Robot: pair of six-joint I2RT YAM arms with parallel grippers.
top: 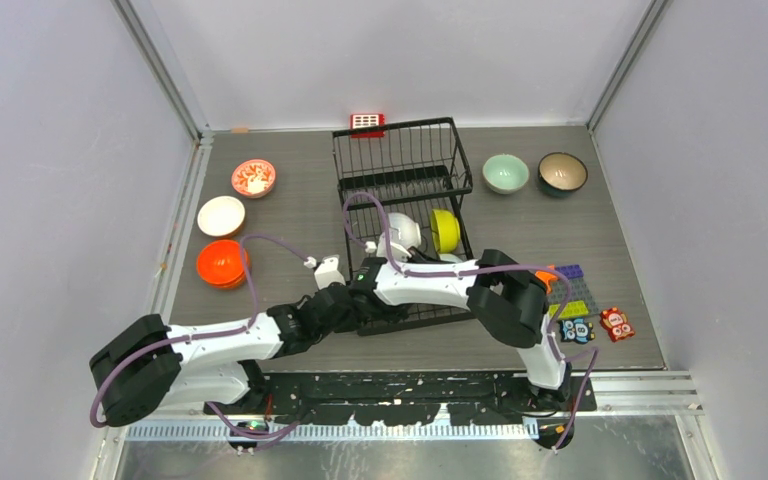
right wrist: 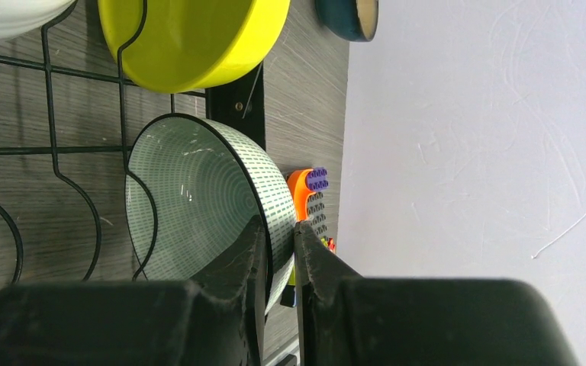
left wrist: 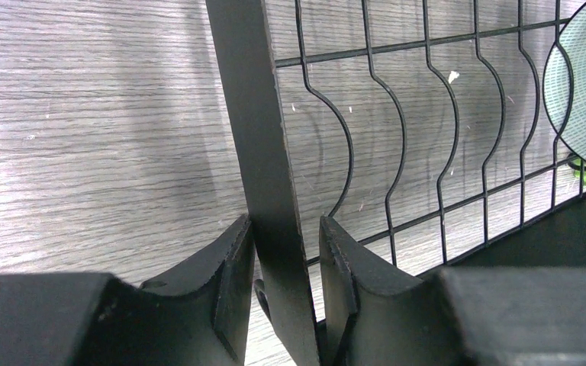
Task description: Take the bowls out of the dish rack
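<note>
The black dish rack (top: 405, 185) stands mid-table. Its flat black bar (left wrist: 255, 114) runs between the fingers of my left gripper, which is part open; a gap shows on the bar's right side. My right gripper is shut on the dark rim of a pale green patterned bowl (right wrist: 191, 183), which rests tilted on its side among the rack wires. Beside it in the rack are a yellow bowl (right wrist: 198, 38) and a white bowl (right wrist: 8, 19). In the top view the arms hide both grippers' tips and most of the green bowl.
On the left stand orange bowls (top: 220, 264), a white bowl (top: 222, 216) and a red-patterned bowl (top: 253, 178). A green bowl (top: 505, 173) and a dark-rimmed tan bowl (top: 562, 173) sit at back right. Toys (top: 578, 295) lie front right. My forearms are close together over the rack.
</note>
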